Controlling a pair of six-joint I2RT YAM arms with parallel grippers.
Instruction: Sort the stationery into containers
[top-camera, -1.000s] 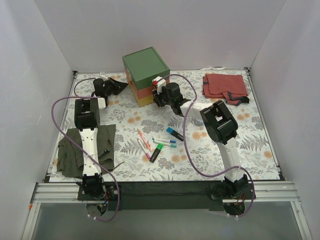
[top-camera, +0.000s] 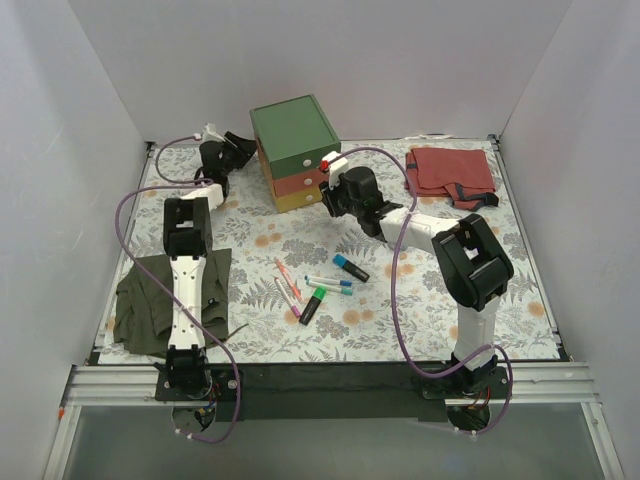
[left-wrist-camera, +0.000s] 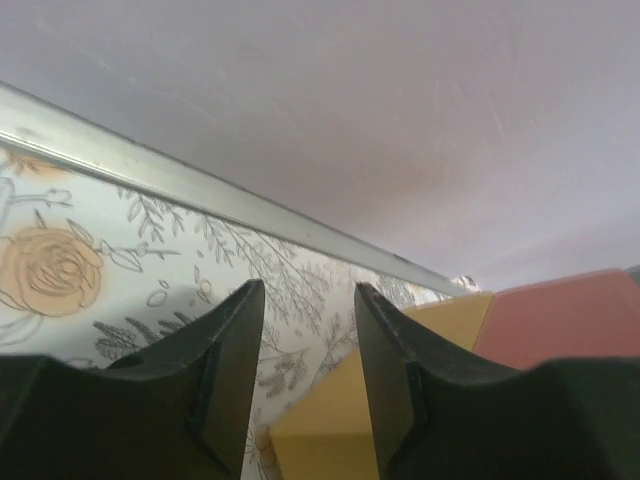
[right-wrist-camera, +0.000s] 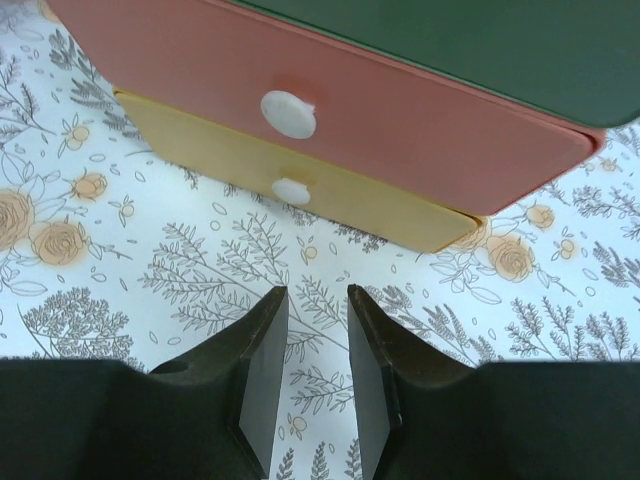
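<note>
A drawer cabinet (top-camera: 290, 125) with a green top drawer, a red middle drawer (right-wrist-camera: 400, 135) and a yellow bottom drawer (right-wrist-camera: 220, 150) stands at the back, all drawers closed. Beside its left rear side is my left gripper (top-camera: 247, 149), open and empty, with the yellow drawer's side close to its right finger. My right gripper (top-camera: 328, 198) hovers before the cabinet's front, partly open, only tablecloth visible between its fingers. Mid-table lie several markers: a black one with blue cap (top-camera: 351, 268), a black one with green cap (top-camera: 312, 306), slim blue-capped pens (top-camera: 329, 286) and pink pens (top-camera: 288, 289).
A folded red cloth (top-camera: 450, 172) with a dark strap lies at the back right. Dark green fabric (top-camera: 145, 308) covers the front left, under the left arm. Patterned table is clear at front right. A back wall (left-wrist-camera: 400, 110) rises close behind the left gripper.
My left gripper has moved back and slightly right, along the cabinet's side. The right gripper has shifted right, away from the cabinet's middle. The cabinet moved slightly right earlier on.
</note>
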